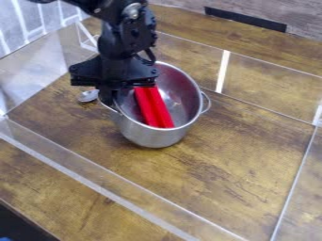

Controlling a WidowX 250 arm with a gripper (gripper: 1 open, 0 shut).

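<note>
My black gripper [115, 87] reaches down from the top into the left side of a steel pot [164, 136]. Its fingertips are at or behind the pot's near rim, so whether they hold the rim is unclear. A red object [153, 106] with long straight edges lies in the pot. A spoon [88, 96] lies on the wooden table just left of the pot, partly hidden by the gripper.
Clear plastic panels border the work area [239, 165] on several sides. The wood to the right and front of the pot is bare. A dark strip [246, 26] runs along the back.
</note>
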